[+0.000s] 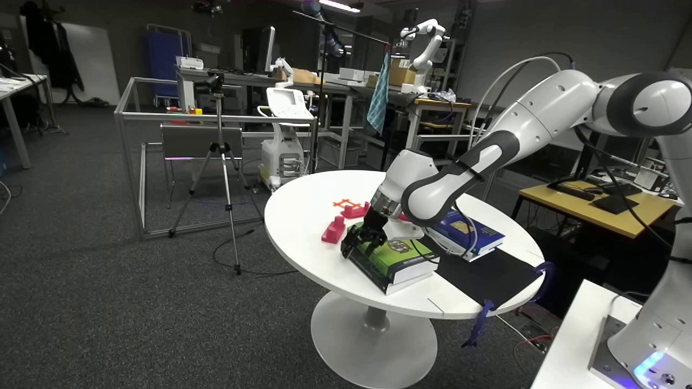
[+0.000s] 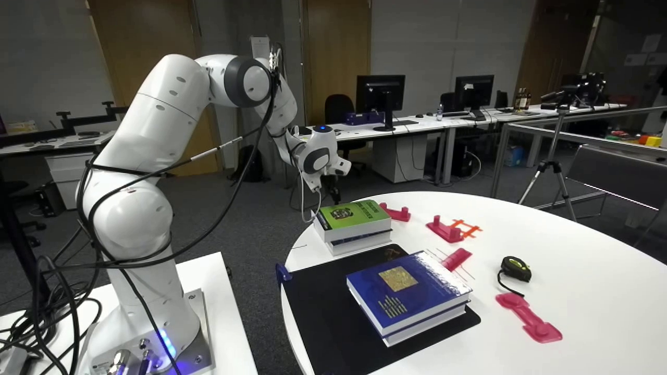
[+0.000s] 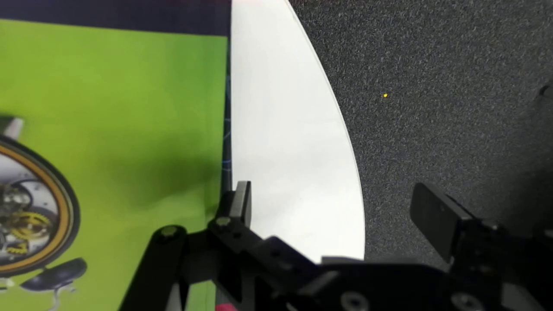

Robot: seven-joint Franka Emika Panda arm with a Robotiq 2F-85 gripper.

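A green-covered book (image 1: 397,250) lies on top of another book, forming a stack near the table's edge. My gripper (image 1: 363,242) is at the stack's outer side, its fingers wide apart and empty. In the wrist view, one of the fingers (image 3: 240,203) is right by the edge of the green cover (image 3: 129,114); the other finger reaches out past the table edge, over the floor. Whether the near finger touches the book I cannot tell. Exterior view 2 shows the gripper (image 2: 335,190) partly hidden behind the green book (image 2: 351,214).
Blue books (image 2: 406,290) are stacked on a black mat (image 2: 325,312) on the white round table (image 2: 600,269). Red plastic parts (image 2: 445,230) and a tape measure (image 2: 516,269) lie beyond them. The table's far right in that view is clear.
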